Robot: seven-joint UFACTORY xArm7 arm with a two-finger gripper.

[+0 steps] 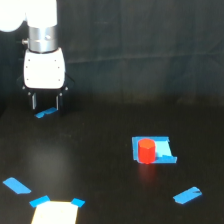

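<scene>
High at the upper left hangs my gripper (45, 101), a white body with two dark fingers pointing down. Its fingers stand apart with nothing visible between them, so it is open. Well to its right and nearer the camera, a red round object (147, 151) stands on the dark table. It sits within or against a patch outlined in blue tape (151, 138), with a pale blue area showing beside it. The gripper is far from the red object and not touching it.
A pale cream square (55, 213) is cut off by the bottom edge, with blue tape pieces (39, 201) at its corners. Other tape strips lie at the left (16, 186), at the right (187, 195) and beneath the gripper. The table's middle is clear; a dark curtain hangs behind.
</scene>
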